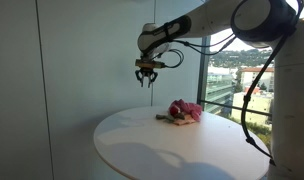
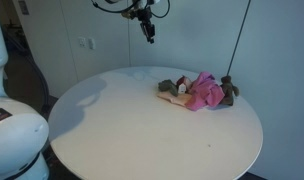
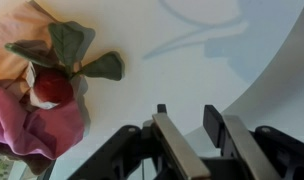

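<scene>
High above the round white table [image 1: 142, 140], my gripper [image 1: 146, 82] hangs open, and nothing shows between its fingers. On the table lies a loose heap: a pink cloth [image 2: 205, 92], a peach-coloured cloth [image 3: 77, 15], a dark green leafy piece [image 3: 70, 45] and a round red thing [image 3: 52, 88] with something white beside it. In the wrist view the heap is at the left, well apart from the fingers. A dark brown plush-like figure [image 2: 229, 92] sits at the heap's right side in the second exterior view.
Most of the tabletop in front of the heap is bare. The table's curved edge [image 3: 267, 70] passes near my fingers in the wrist view. Behind stand a pale wall [image 1: 92, 60] and a window [image 1: 227, 75]; cables hang along the arm.
</scene>
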